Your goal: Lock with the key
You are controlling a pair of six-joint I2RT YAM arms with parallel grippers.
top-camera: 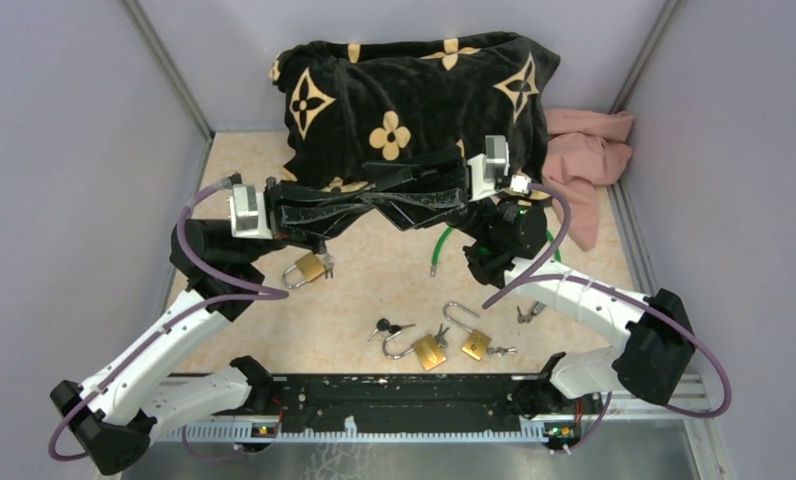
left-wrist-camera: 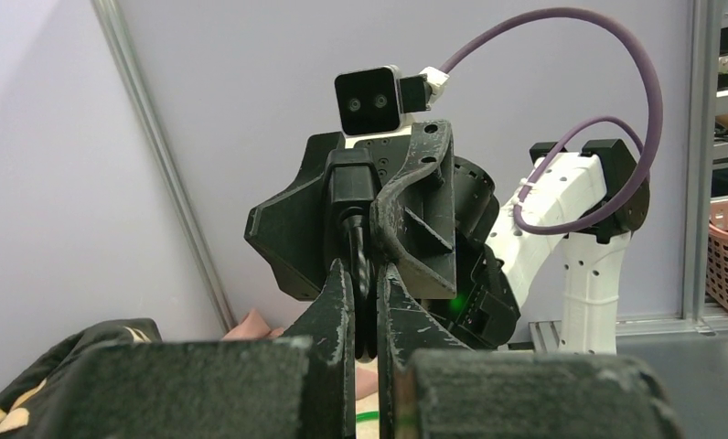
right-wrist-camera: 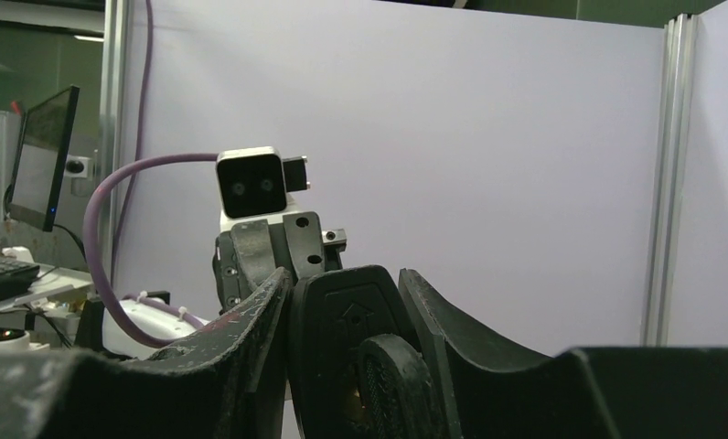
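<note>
My two grippers meet fingertip to fingertip in mid-air above the middle of the table. In the right wrist view, my right gripper is shut on a black lock body (right-wrist-camera: pixel 342 306) marked with an arrow. A black key (right-wrist-camera: pixel 392 380) with a ribbed, rounded head stands against its near face. Seen edge-on in the left wrist view, the black shackle (left-wrist-camera: pixel 358 261) runs from the lock body (left-wrist-camera: pixel 352 183) down between the fingertips of my left gripper, which is shut on it. The keyhole is hidden, so how deep the key sits cannot be told.
Brass padlocks (top-camera: pixel 431 352) and loose keys (top-camera: pixel 390 328) lie at the table's front. Another padlock (top-camera: pixel 308 267) lies below the left gripper. A green cable (top-camera: pixel 441 243) loops under the right arm. A dark patterned blanket (top-camera: pixel 414 95) and a pink cloth (top-camera: pixel 586 150) fill the back.
</note>
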